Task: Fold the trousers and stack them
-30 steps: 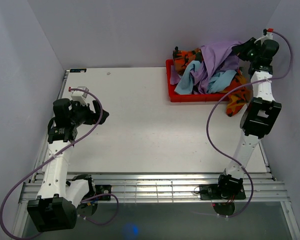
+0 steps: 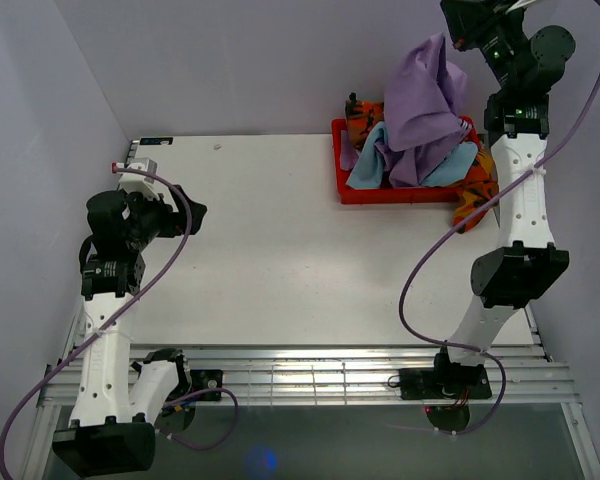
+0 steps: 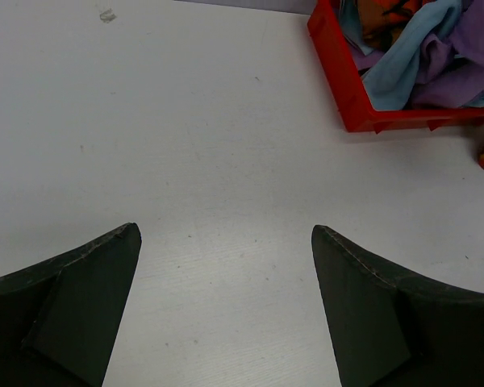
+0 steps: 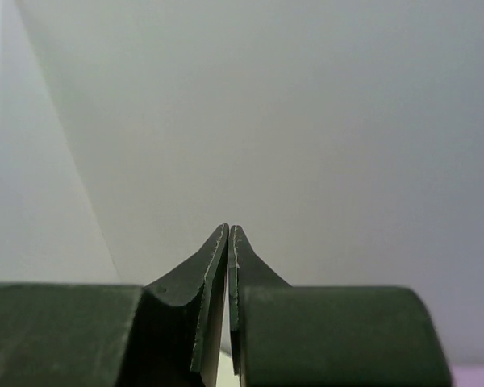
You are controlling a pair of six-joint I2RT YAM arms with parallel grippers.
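A red basket at the back right holds crumpled garments: purple cloth pulled upward, light blue cloth and orange-black cloth, which hangs over the right rim. My right gripper is raised high above the basket, beside the lifted purple cloth. In the right wrist view its fingertips are closed together; the cloth shows only as a purple sliver at the bottom right. My left gripper is over the table's left side, open and empty, its two fingers wide apart in the left wrist view.
The white table is bare across its middle and left. Walls stand at the back and both sides. The basket's red rim also shows at the upper right of the left wrist view.
My right gripper has risen and moved left and back, drawing the purple cloth upward out of the basket. My left arm has shifted slightly left and risen.
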